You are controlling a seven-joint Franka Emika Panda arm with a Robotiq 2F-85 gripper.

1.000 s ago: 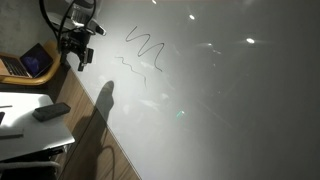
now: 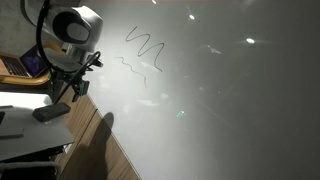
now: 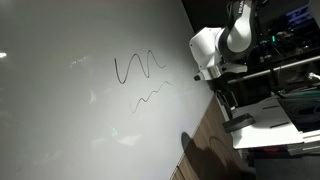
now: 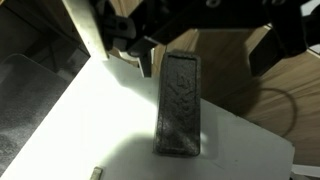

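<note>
A dark block that looks like a board eraser point(image 4: 180, 110) lies on a white table point(image 4: 105, 130), its upper end reaching between my fingers in the wrist view. My gripper is open, with one finger to either side of that end, and no grip on the block shows. In exterior view 1 the eraser point(image 2: 50, 112) rests at the table's edge, close below the gripper point(image 2: 72, 91). The second exterior view also has the eraser point(image 3: 238, 123) just under the fingers. Two dark wavy lines point(image 2: 146, 44) mark the whiteboard point(image 2: 220, 110).
A laptop point(image 2: 14, 66) sits on a chair behind the arm. Wooden floor point(image 2: 115, 160) runs between the table and the whiteboard. A small pale stick-like item point(image 4: 96, 173) lies near the table edge. The board's face is otherwise clear.
The arm came down and nearer to the table, bringing the gripper close to the eraser. The eraser appears not to have moved.
</note>
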